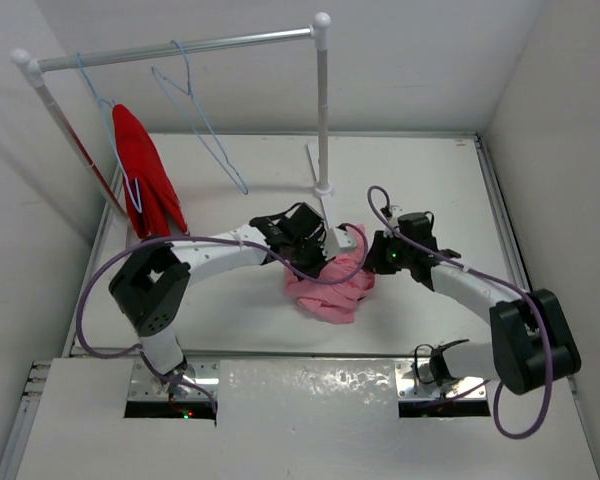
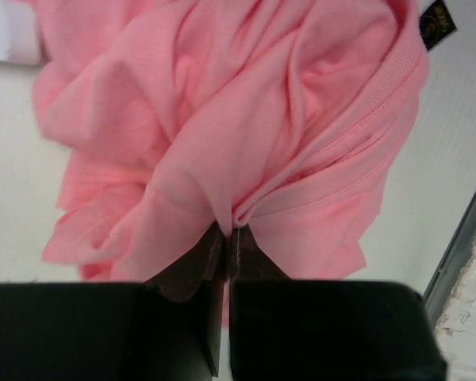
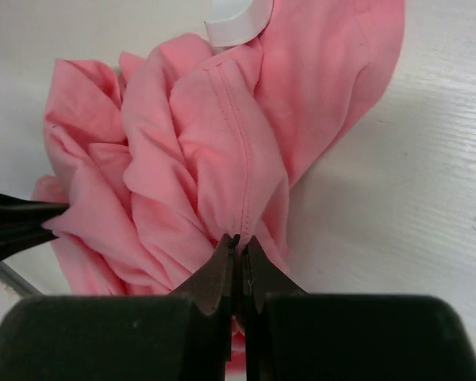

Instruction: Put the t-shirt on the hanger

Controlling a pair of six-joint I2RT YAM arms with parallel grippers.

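The pink t shirt (image 1: 325, 297) lies crumpled on the table below the rack's right post. In the left wrist view my left gripper is shut, with a gathered fold of pink cloth running into its fingertips. My right gripper is likewise shut, pinching a seamed ridge of the shirt. At the left of the right wrist view, dark fingers (image 3: 20, 226) of the left gripper touch the cloth. An empty blue hanger (image 1: 202, 121) hangs tilted from the rail, behind the left arm. A dark label (image 2: 437, 23) shows at the shirt's edge.
The rack's rail (image 1: 170, 52) spans the back left, its white post (image 1: 323, 120) standing close behind the shirt. A red garment (image 1: 145, 175) hangs on another blue hanger (image 1: 105, 115) at far left. The table's right side is bare.
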